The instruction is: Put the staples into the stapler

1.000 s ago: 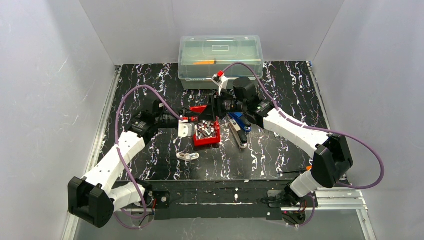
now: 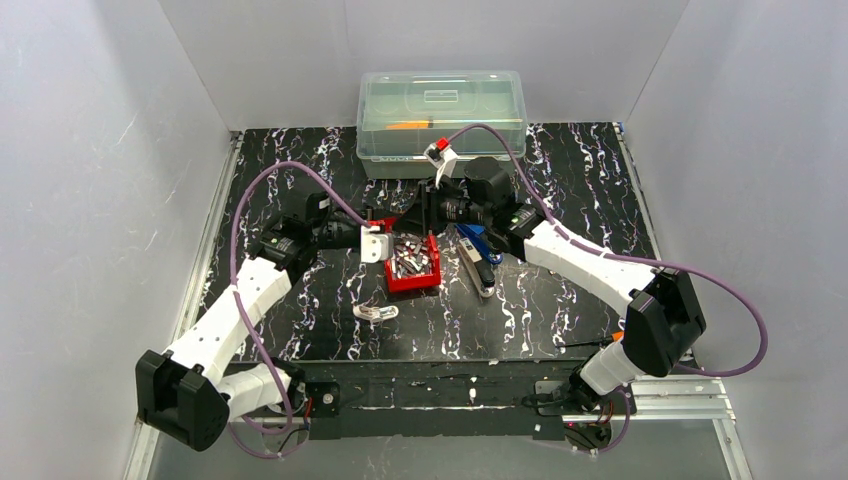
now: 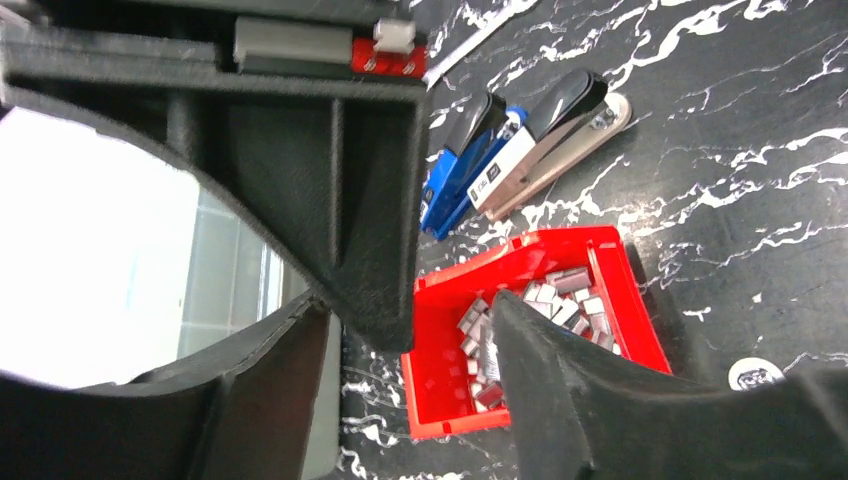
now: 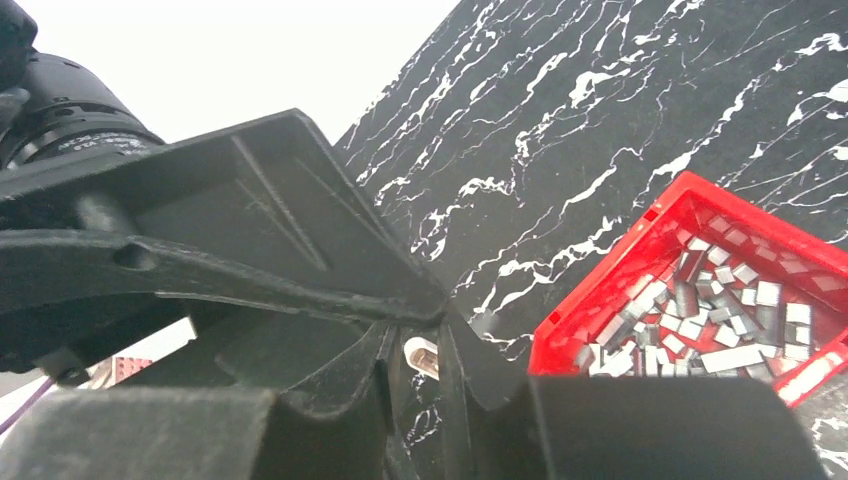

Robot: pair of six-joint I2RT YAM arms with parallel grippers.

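Observation:
Over the red bin point(image 2: 413, 282), my two grippers face each other with their tips close together. In the left wrist view, my left gripper is open, and the other gripper's black finger point(image 3: 375, 230) reaches into the gap. My right gripper is open by a narrow gap in the right wrist view; table shows through, and no staples can be made out there. Loose staple strips point(image 4: 705, 310) fill the bin. Right of it lies a beige and black stapler point(image 3: 545, 150) beside a blue stapler point(image 3: 465, 165).
Behind the bin stands a clear lidded box point(image 2: 440, 115). A small pale elongated object point(image 2: 375, 313) lies in front of the bin, and an orange-ended tool point(image 2: 590, 342) near the right front. The front middle of the table is mostly bare.
Over the last second my left gripper has shifted slightly toward the back, and its wrist has turned a little. The right arm has barely moved; bin and staplers stay put.

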